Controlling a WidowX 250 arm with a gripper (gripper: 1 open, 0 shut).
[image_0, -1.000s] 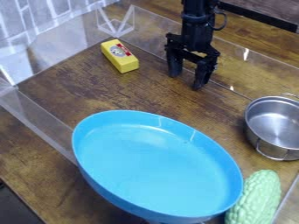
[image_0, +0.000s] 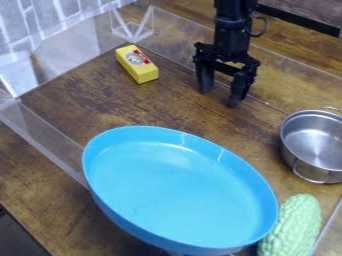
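My black gripper (image_0: 222, 80) hangs low over the wooden table at the upper middle, its two fingers apart and pointing down, with nothing visible between them. To its left lies a yellow box (image_0: 136, 64) with a red and white label. A large blue oval tray (image_0: 179, 185) fills the lower middle. A steel pot (image_0: 315, 146) stands at the right, and a green corn-like object (image_0: 289, 227) lies at the lower right, beside the tray.
Clear plastic walls edge the table (image_0: 94, 110) at the left and back. The wood between the box, the tray and the pot is bare. A tiled surface shows at the upper left.
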